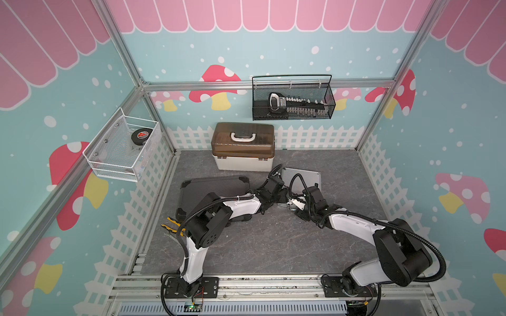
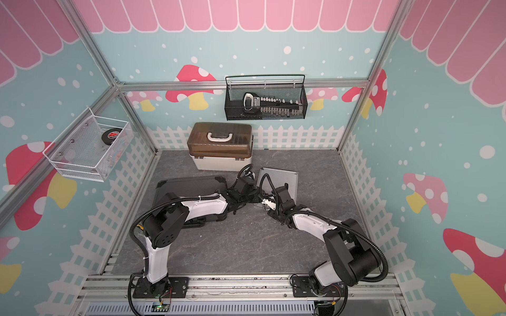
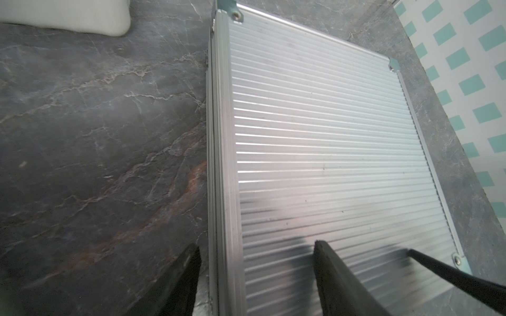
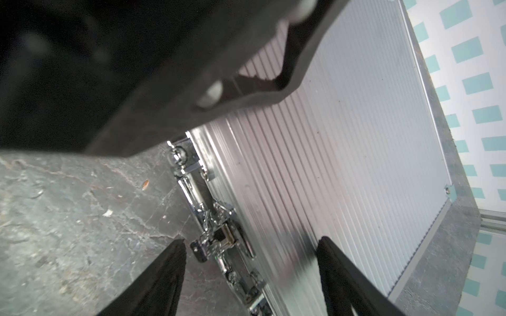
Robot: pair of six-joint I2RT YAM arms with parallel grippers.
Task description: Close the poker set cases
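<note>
The silver ribbed case (image 1: 309, 177) lies flat with its lid down, right of the dark case (image 1: 213, 190), whose lid is also down. In the left wrist view my left gripper stands part open, its fingers on either side of the silver case's left edge (image 3: 226, 158), with gaps beside it. In the right wrist view my right gripper is open over the front edge, near the chrome latch and handle fittings (image 4: 216, 239). A black part of the other arm covers the upper left there. Whether the latches are fastened cannot be told.
A brown-lidded toolbox (image 1: 243, 147) stands behind the cases. Yellow-handled pliers (image 1: 174, 226) lie at the left, partly behind my left arm. Wire baskets hang on the back and left walls. Open floor lies at the front middle and far right.
</note>
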